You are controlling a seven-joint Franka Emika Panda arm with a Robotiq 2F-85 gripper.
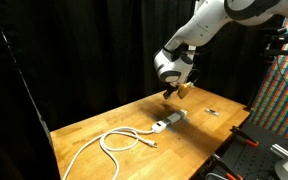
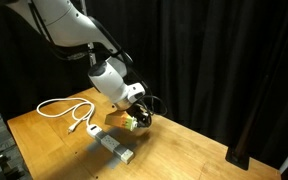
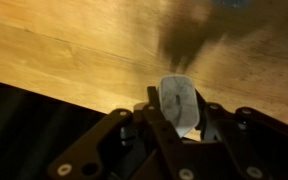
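A small light-coloured object (image 3: 179, 103) is held between the fingers of my gripper in the wrist view; its pale end faces the camera. In exterior view 2 an object with white, orange and green on it (image 2: 126, 121) shows at the fingertips. My gripper (image 1: 177, 92) hangs low over the far right part of the table in exterior view 1, beyond the white power strip (image 1: 169, 121). The held object is clear of the tabletop.
The power strip's white cable (image 1: 106, 140) lies in loops on the left of the wooden table (image 1: 94, 128). A small flat item (image 1: 212, 112) rests near the table's right side. Black curtains (image 2: 214, 60) hang behind. The white power strip lies in the middle.
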